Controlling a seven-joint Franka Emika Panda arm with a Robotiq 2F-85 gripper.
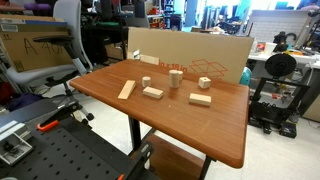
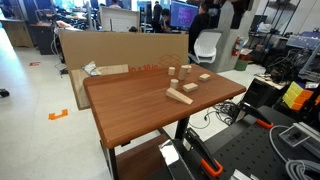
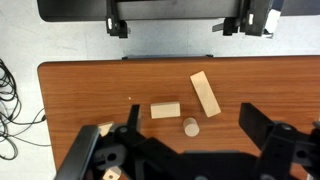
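Several light wooden pieces lie on the brown table. In exterior view 1 they are a flat plank, a short cylinder, a low block, a taller upright piece, a cube-like block and a rectangular block. From above, the wrist view shows the plank, the low block and the round cylinder top. My gripper is open above the table, dark fingers wide apart, with nothing held between them. Neither exterior view shows the gripper.
A large cardboard panel stands along one table edge. Beside the opposite edge is a dark work surface with tools and cables. Much of the tabletop is bare, notably the wide stretch in exterior view 2.
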